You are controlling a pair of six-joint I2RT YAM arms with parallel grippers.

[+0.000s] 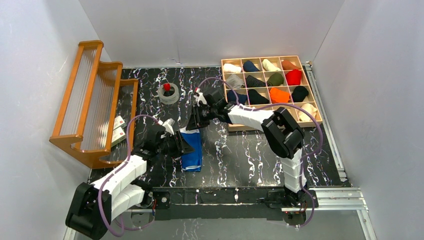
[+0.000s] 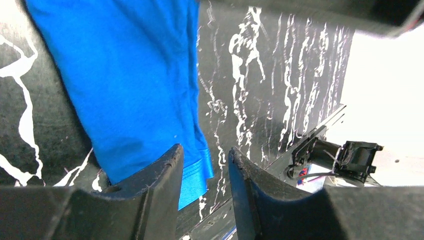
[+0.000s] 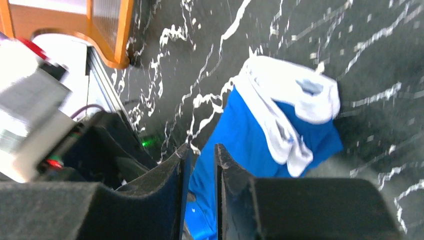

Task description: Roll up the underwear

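The blue underwear [image 1: 193, 159] lies as a long folded strip on the marbled table. Its white waistband [image 3: 285, 102], crumpled and partly folded over, is at the far end. Over the strip's middle is my left gripper [image 1: 189, 149]; its fingers [image 2: 170, 172] stand part-way apart, with cloth and tabletop showing through the gap. My right gripper [image 1: 192, 127] is at the waistband end. A narrow gap separates its fingers [image 3: 231, 172], with blue cloth visible behind. Neither wrist view shows clearly whether fabric is pinched.
A wooden divided box [image 1: 272, 127] holding several rolled garments stands at the back right. A wooden rack [image 1: 95, 100] occupies the left. Behind the underwear sits a roll of grey tape [image 1: 170, 99] with a red object. Free table lies right of the cloth.
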